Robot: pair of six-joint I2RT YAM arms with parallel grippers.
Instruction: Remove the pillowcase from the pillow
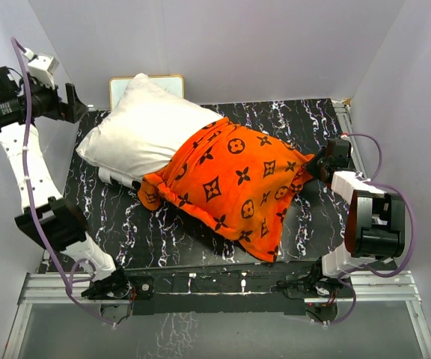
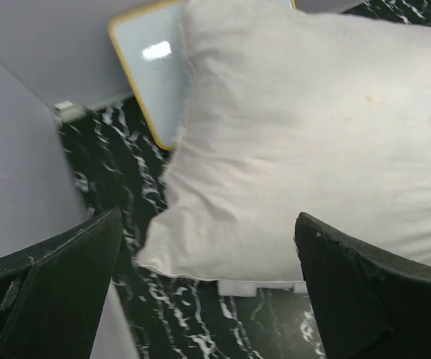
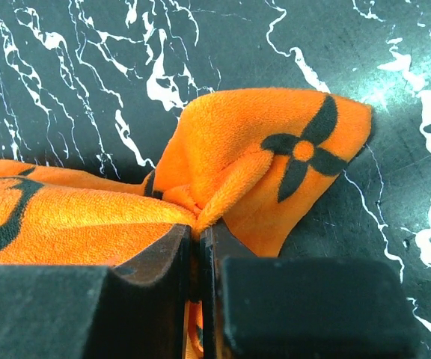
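Observation:
The white pillow lies on the dark marble surface, its lower right part still inside the orange patterned pillowcase, which stretches toward the right. At the far left, my left gripper hangs open and empty, apart from the pillow, which shows between its fingers in the left wrist view below. On the right, my right gripper is shut on a gathered corner of the pillowcase, with a flap of cloth sticking out beyond the fingertips.
A white board with a yellow rim stands behind the pillow at the back. Grey walls enclose both sides and the back. Bare marble shows along the front left and back right.

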